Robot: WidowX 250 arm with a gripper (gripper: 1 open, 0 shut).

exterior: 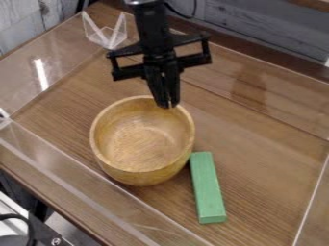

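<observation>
My gripper (164, 94) hangs from the top of the camera view, its dark fingers just over the back rim of a round light-wood bowl (135, 149); it looks shut, with nothing seen between the fingertips. The bowl appears empty. A green block (207, 187) lies flat on the wooden table to the right of the bowl.
A clear plastic object (106, 29) stands at the back left. The wooden table (264, 144) is clear on the right and around the back. A dark cable shows at the lower left, and a wall runs along the back.
</observation>
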